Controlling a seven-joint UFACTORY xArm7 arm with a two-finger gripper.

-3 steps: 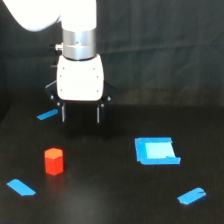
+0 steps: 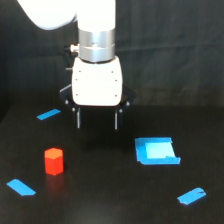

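A red block (image 2: pixel 54 161) stands on the dark table at the left of the camera view. To its right, a blue tape outline (image 2: pixel 158 159) borders a small pale patch (image 2: pixel 159 150). My gripper (image 2: pixel 97 120) hangs from the white arm above the table, farther back than the block and to its right. Its two thin fingers are spread wide and nothing shows between them, so it is open. Neither the block nor the pale patch is touched by it.
Blue tape strips lie at the back left (image 2: pixel 48 114), the front left (image 2: pixel 21 187) and the front right (image 2: pixel 191 196). Between the red block and the blue-bordered patch, the dark tabletop (image 2: pixel 105 175) is bare. A dark curtain (image 2: pixel 165 60) closes off the back.
My arm and gripper have shifted right and slightly lower in the view, away from the red block's side. The fingers were spread before as well. Block, patch and tape have stayed put.
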